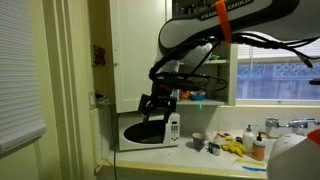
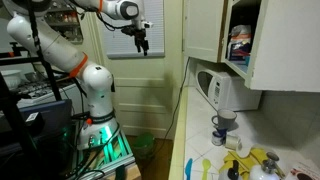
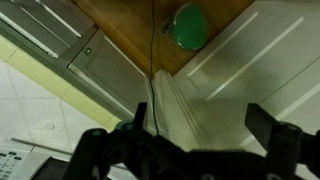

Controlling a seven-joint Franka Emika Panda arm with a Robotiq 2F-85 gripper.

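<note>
My gripper is open, its two dark fingers spread wide at the bottom of the wrist view with nothing between them. It hangs high in the air, well off the counter, as the second exterior view shows. In the first exterior view it stands in front of the white microwave and hides part of it. A grey mug and a pale cup stand on the counter. Nearer the front lie a blue utensil, a green one and something yellow.
Soap bottles and the sink tap are at the right. An upper cabinet stands open with items on its shelves. Below the gripper, a green bin sits on the wooden floor. A black cable hangs past the counter edge.
</note>
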